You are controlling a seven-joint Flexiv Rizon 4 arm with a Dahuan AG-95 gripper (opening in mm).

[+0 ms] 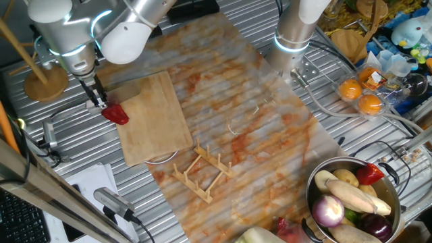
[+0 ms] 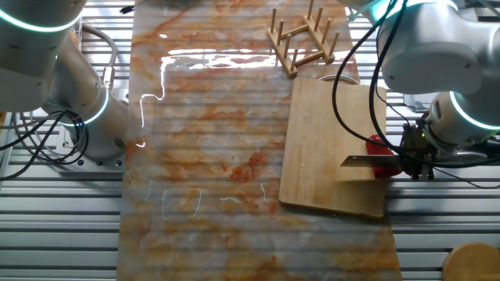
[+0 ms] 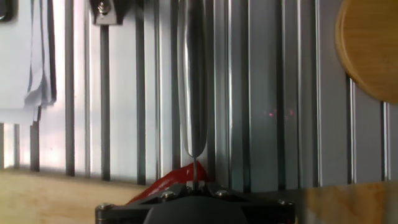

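My gripper (image 1: 101, 104) is shut on a metal knife at the left edge of the wooden cutting board (image 1: 154, 121). In the wrist view the knife's handle (image 3: 194, 81) points away from the fingers over the slatted table. Exterior view 2 shows its blade (image 2: 363, 161) reaching out across the board. A red pepper (image 1: 115, 114) is held along with the knife over the board's edge, right by the fingertips and blade; the wrist view shows only part of the red pepper (image 3: 171, 180) behind the gripper. Whether the blade touches or cuts it, I cannot tell.
Near the board stands a small wooden peg rack (image 1: 202, 174). A metal pot (image 1: 312, 196) full of vegetables is at the lower right in exterior view 1. A round wooden base (image 1: 46, 84) stands beyond the gripper. The marbled mat's middle (image 1: 229, 88) is clear.
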